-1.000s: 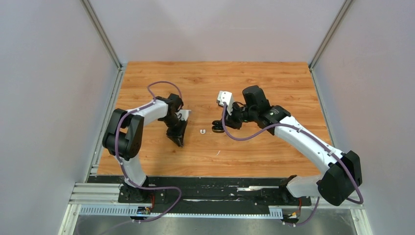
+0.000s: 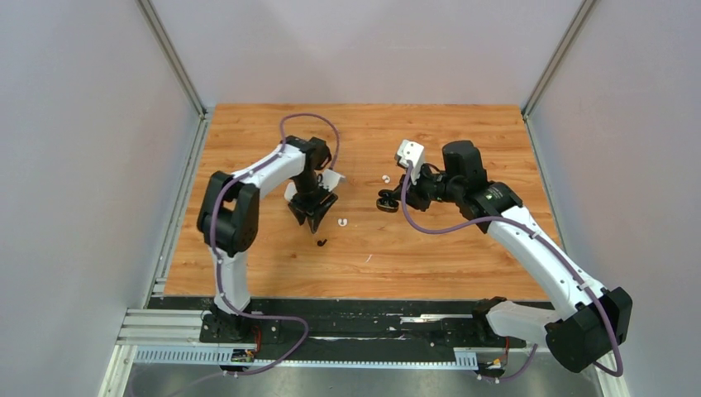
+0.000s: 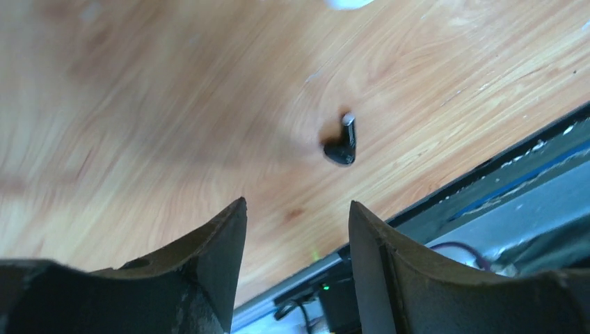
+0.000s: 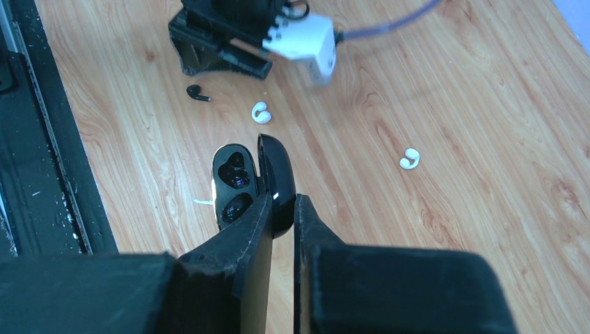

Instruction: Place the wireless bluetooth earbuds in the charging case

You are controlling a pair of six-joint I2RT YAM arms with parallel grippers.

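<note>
Held in the air is the black charging case (image 4: 236, 182), lid swung up and both earbud wells showing dark. My right gripper is shut on its lid side. One black earbud (image 3: 341, 141) lies on the wooden table, seen ahead of my left gripper, whose fingers are wide apart with nothing between them. From above, the same earbud (image 2: 321, 242) rests just in front of the left gripper (image 2: 306, 222). The wells look empty of black earbuds, though their glossy dark insides make this hard to tell.
A white earbud-like piece (image 2: 342, 222) lies between the arms, and another white one (image 4: 410, 158) sits farther back on the table. A small white strip (image 2: 369, 258) is near the front. The table's right area is clear.
The left arm has moved right and back over the table, and the black earbud now shows. My right arm shifted right with the case.
</note>
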